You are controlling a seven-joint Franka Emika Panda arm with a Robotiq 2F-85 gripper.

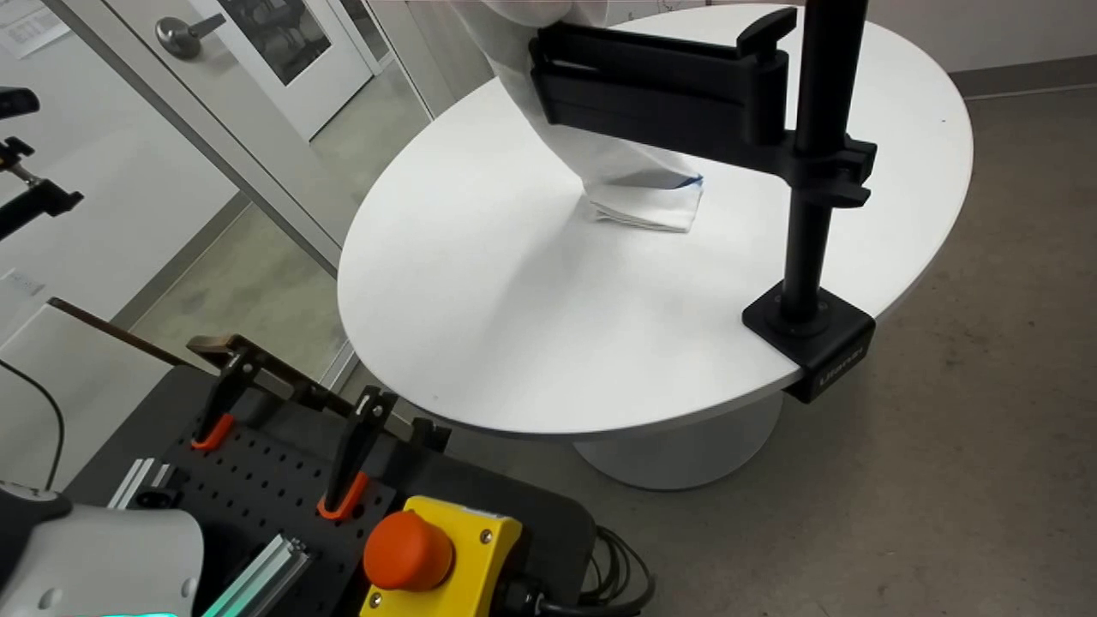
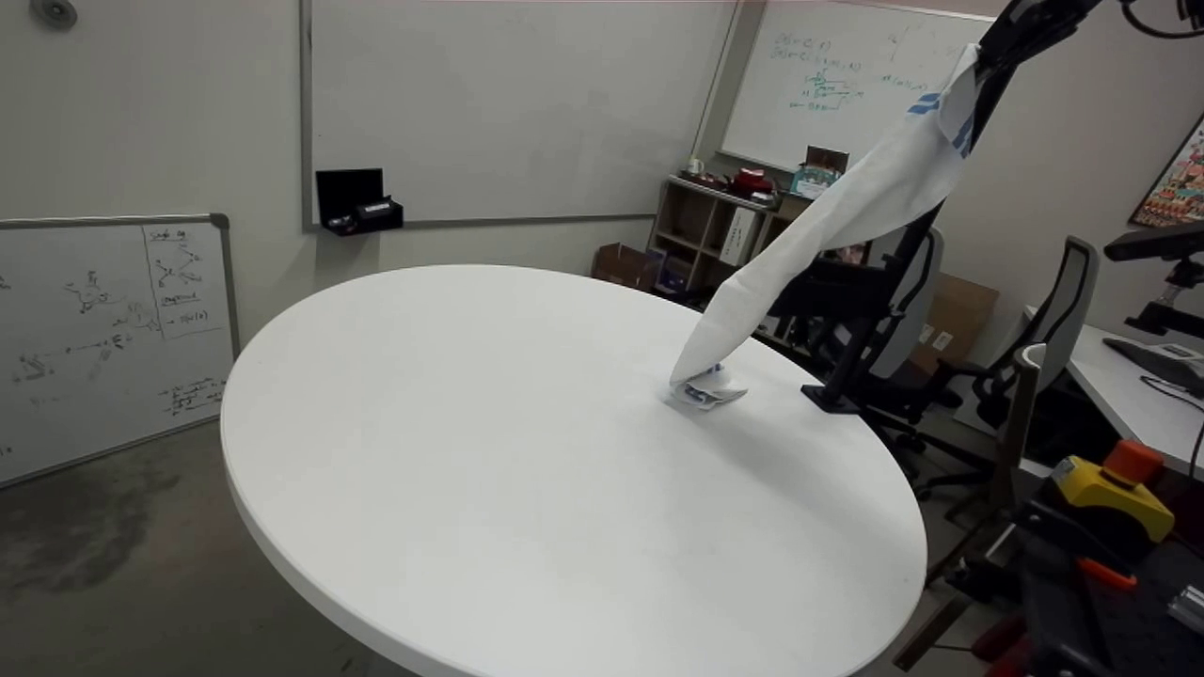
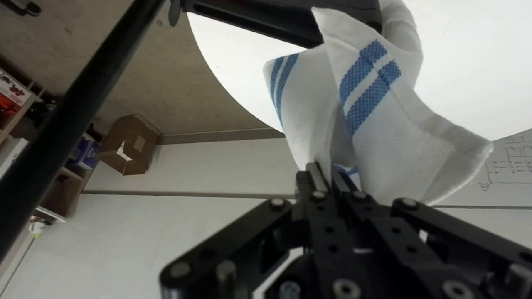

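Observation:
A white towel with blue stripes hangs from my gripper, whose fingers are closed with the cloth pinched between them. In exterior view 2 the towel stretches as a long slanting strip from the upper right down to the round white table, its lower end resting there in a small folded heap. Exterior view 1 shows the towel's lower end lying on the tabletop; its upper part runs out of the top of that view. The gripper itself is outside exterior view 1.
A black pole with a side arm is clamped to the table edge and stands in front of the towel in exterior view 1. The remaining tabletop is bare. A yellow box with an orange button sits off the table.

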